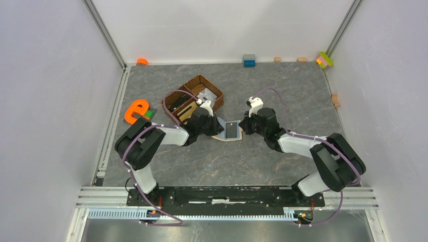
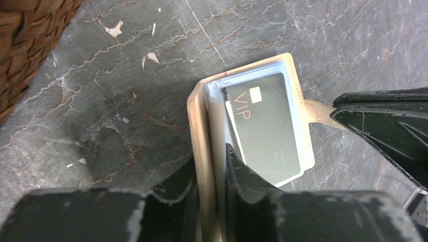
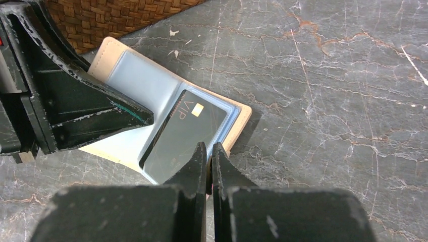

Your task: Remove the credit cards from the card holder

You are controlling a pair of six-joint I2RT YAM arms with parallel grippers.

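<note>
The card holder (image 2: 307,146) is held spread open above the table between my grippers, tan outside with a pale blue inside. A dark grey card marked VIP (image 2: 267,128) sits in its right-hand pocket. In the left wrist view its left flap (image 2: 198,116) rises edge-on between the fingers of my left gripper. Those fingers press on both sides of the flap. My right gripper is shut on the holder's tan strap (image 2: 318,112) at the right edge, its tips meeting beside the card (image 3: 186,131).
Behind the left arm stands a woven basket (image 1: 220,101) with compartments and items inside. An orange toy letter (image 1: 135,110) lies at the left. Small blocks, one of them blue (image 1: 249,63), line the back edge. The table right of the holder is clear.
</note>
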